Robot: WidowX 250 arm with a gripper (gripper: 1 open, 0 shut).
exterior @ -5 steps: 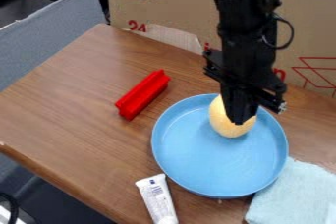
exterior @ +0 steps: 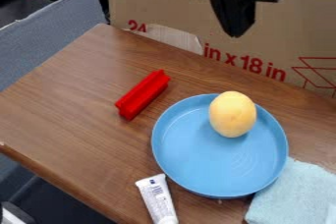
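A yellow egg-shaped object (exterior: 233, 114) rests on a light blue plate (exterior: 197, 159), toward its upper right. My black gripper (exterior: 237, 24) is high at the top of the view, above and behind the plate, clear of the yellow object. It is shut, with nothing visible between its fingers. A red block (exterior: 141, 94) lies on the wooden table left of the plate.
A white tube (exterior: 157, 200) lies at the front edge below the plate, and a pale cloth (exterior: 292, 198) sits at the lower right. A cardboard box (exterior: 164, 7) stands behind. The table's left part (exterior: 73, 105) is clear.
My gripper has risen from just over the yellow object on the plate to the top of the view. The objects on the table look unmoved.
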